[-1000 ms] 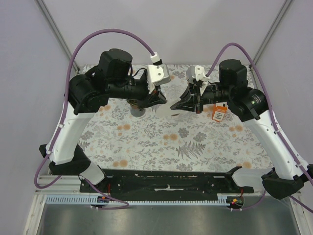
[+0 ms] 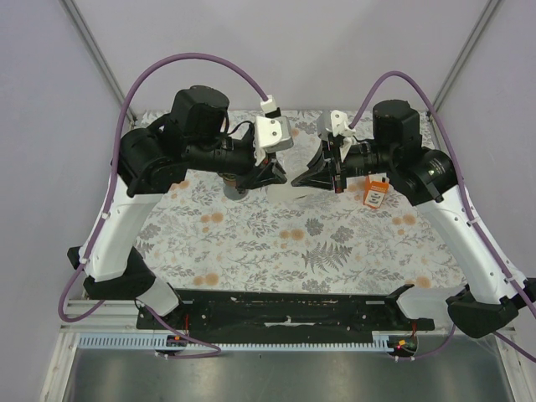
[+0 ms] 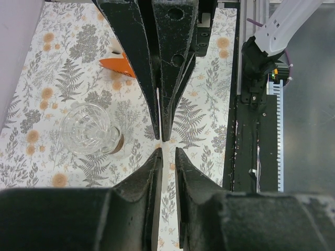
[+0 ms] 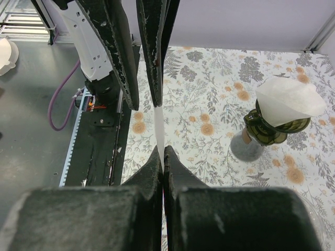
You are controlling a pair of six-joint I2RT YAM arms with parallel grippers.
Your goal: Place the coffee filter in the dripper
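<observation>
Between my two grippers hangs a thin white paper filter (image 2: 286, 189), seen edge-on as a narrow strip in both wrist views. My left gripper (image 2: 273, 174) has its fingertips close together at the paper; in its own view their gap is small. My right gripper (image 2: 316, 181) is shut on the paper from the other side. Behind, the green dripper (image 4: 266, 134) stands on a glass server with white paper (image 4: 289, 100) in or on its top; it is mostly hidden in the top view.
A glass cup (image 3: 89, 129) stands on the floral mat below. An orange carton (image 2: 374, 194) is at right. The front of the mat is clear.
Both grippers have shifted slightly, staying face to face. The pale paper below their fingertips changes in how much it shows.
</observation>
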